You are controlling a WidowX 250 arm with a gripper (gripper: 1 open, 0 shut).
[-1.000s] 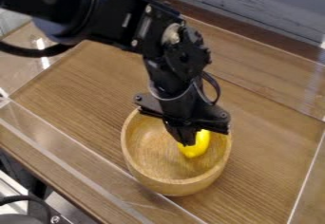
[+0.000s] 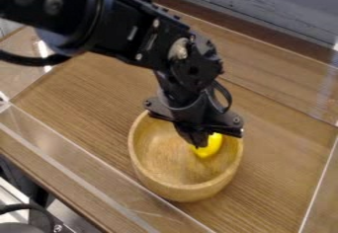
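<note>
A yellow object [image 2: 208, 148] lies in a round wooden bowl [image 2: 164, 175], toward its back right. The black gripper [image 2: 197, 138] hangs low over the bowl, its tips just left of and above the yellow object, partly covering it. The fingertips look close together, with nothing visible held between them. The far part of the bowl is hidden behind the gripper.
The wooden table [image 2: 83, 95] is clear to the left and right of the bowl. A white panelled wall [image 2: 264, 20] runs along the back. A black cable and pale items sit past the table's lower-left edge.
The gripper has shifted very slightly to the right over the bowl, covering a little more of the yellow object. The bowl appears to have moved slightly right with it.
</note>
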